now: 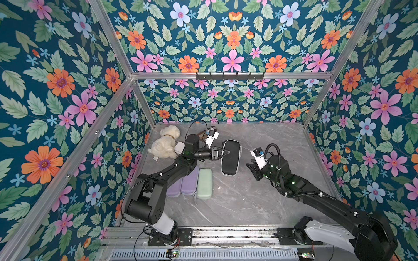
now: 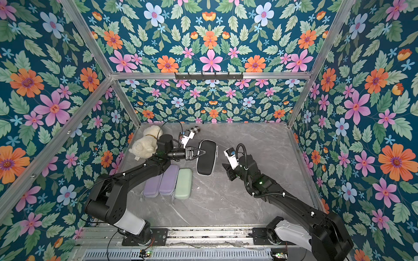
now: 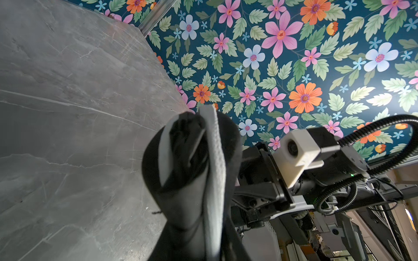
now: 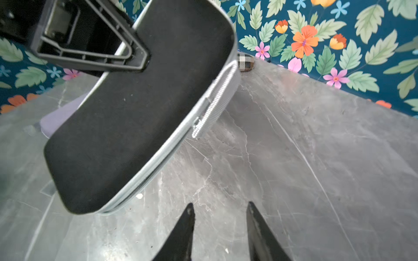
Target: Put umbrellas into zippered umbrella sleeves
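A long black case (image 1: 231,158) with a pale zipper edge hangs over the middle of the table, tilted and clear of the surface. My left gripper (image 1: 225,152) is shut on it, one finger (image 4: 102,61) lying across its black face in the right wrist view. A ribbed zipper strip (image 4: 215,100) stands off its side there. Seen end-on, the case (image 3: 187,204) fills the middle of the left wrist view and hides the left fingertips. To its right, my right gripper is open, with only bare table beyond its separated fingertips.
A green case (image 1: 204,184) and two lavender cases (image 2: 169,179) lie at front left. Behind the left arm are a plush toy (image 1: 164,142), a partly hidden white case (image 1: 179,148) and a checked item (image 4: 245,62). The table's right side is clear.
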